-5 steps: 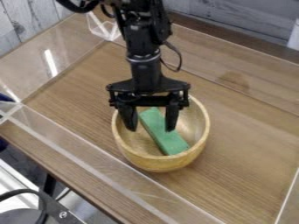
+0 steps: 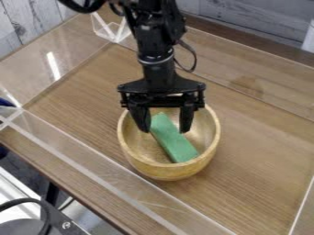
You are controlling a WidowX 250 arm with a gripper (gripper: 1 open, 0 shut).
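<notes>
A light wooden bowl (image 2: 170, 167) sits on the table near the centre, with a green block (image 2: 171, 139) lying inside it at a slant. My black gripper (image 2: 164, 120) is open over the bowl, one finger on each side, above the upper part of the block. Whether the fingertips touch the block or bowl is hard to tell.
The wooden tabletop (image 2: 252, 188) is clear to the right and upper left of the bowl. A clear strip edges it at the left and front. Black cables lie at the lower left corner.
The gripper has shifted slightly over the bowl and sits a little differently above the block. The block and bowl look almost unchanged.
</notes>
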